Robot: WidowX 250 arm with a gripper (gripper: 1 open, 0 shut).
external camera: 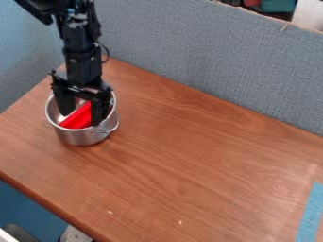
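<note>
A steel pot [83, 135] with a wire handle stands on the left part of the wooden table. Inside it lies a long red object [78, 116]. My black gripper [81, 106] reaches down into the pot from above, open, its fingers either side of or over the red object; whether they touch it cannot be told, and the arm partly hides the object.
The wooden table [214, 161] is bare to the right and front of the pot. Grey padded walls [214, 57] border it at the back and left. A blue tape strip [311, 210] lies at the right edge.
</note>
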